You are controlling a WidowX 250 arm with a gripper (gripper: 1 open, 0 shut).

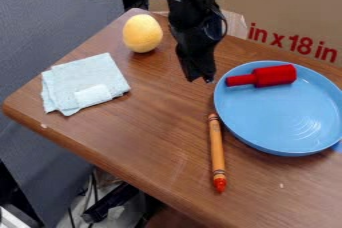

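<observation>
The black gripper (pixel 198 68) hangs from the top centre over the wooden table, just left of the blue plate (pixel 278 122); whether its fingers are open or shut is unclear. A red cylindrical object with a handle (pixel 270 75) lies on the plate's back rim area. An orange crayon (pixel 217 153) with a red tip lies left of the plate. A yellow round object (pixel 142 32) sits at the back left. A folded pale cloth (pixel 83 80) lies on the left of the table.
A cardboard box (pixel 287 17) stands along the back. The middle and front left of the table (pixel 140 142) are bare. Cables and dark hardware show below the table's left edge.
</observation>
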